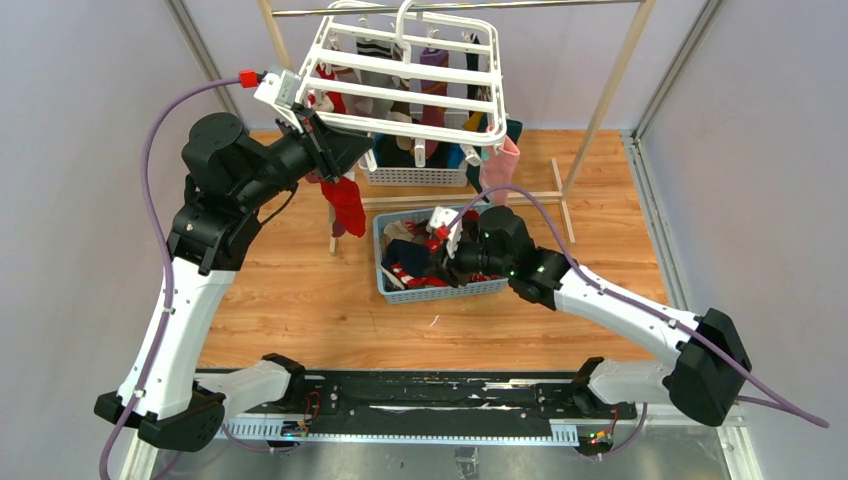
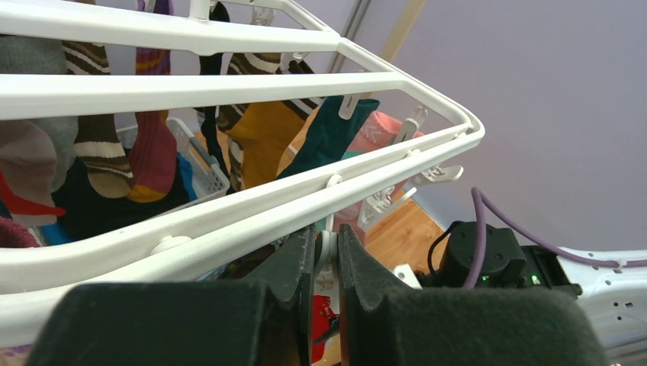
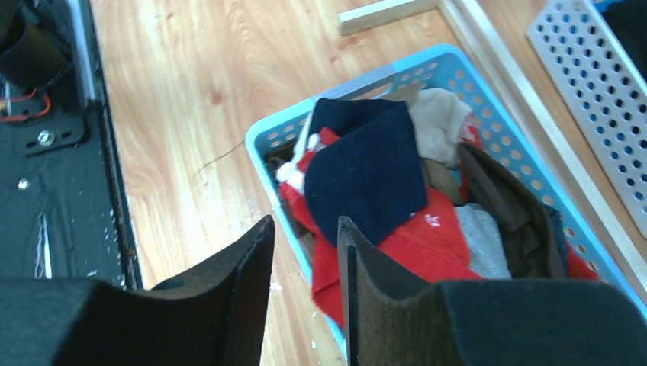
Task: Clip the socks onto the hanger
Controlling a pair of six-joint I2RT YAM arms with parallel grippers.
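Note:
The white hanger [image 1: 400,85] hangs from a metal rail, several socks clipped to it. At its front left corner my left gripper is shut on a white clip [image 2: 326,263] under the front bar. A red sock [image 1: 345,205] hangs below that arm. My right gripper stands part open above the blue basket [image 3: 263,145], nothing between its fingers. Inside the basket lie a navy sock [image 3: 370,171], red socks [image 3: 435,240], a dark brown sock [image 3: 511,213] and other pieces in a heap.
Behind the blue basket is a white basket [image 1: 415,177] on the floor. Wooden rack legs [image 1: 562,200] stand at the right side. A pink sock [image 1: 500,165] hangs at the hanger's right corner. The wooden floor [image 1: 300,310] in front is clear.

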